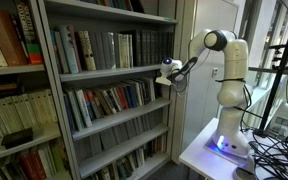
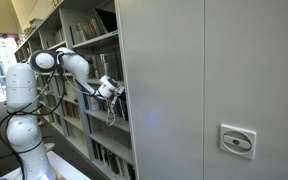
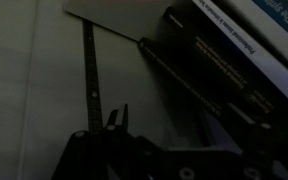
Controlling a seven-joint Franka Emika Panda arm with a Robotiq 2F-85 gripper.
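Note:
At the right end of the bookcase (image 1: 107, 73), my gripper (image 1: 163, 80) is raised level with a middle shelf, near its books. In the dark wrist view the gripper is open, its fingers spread apart at the bottom of the frame. Beyond them a black book (image 3: 219, 68) with white lettering stands beside a white book (image 3: 246, 45) and a blue one (image 3: 284, 15). A bare panel fills the area left of these books. No book shows held between the fingers, though the view is dim there.
Several shelves of books line the wall. A white table (image 1: 206, 158) carries the arm base (image 1: 234, 145). Loose black cables (image 1: 274, 160) lie right of it. A tall pale panel (image 2: 164, 90) closes off the bookcase's right side.

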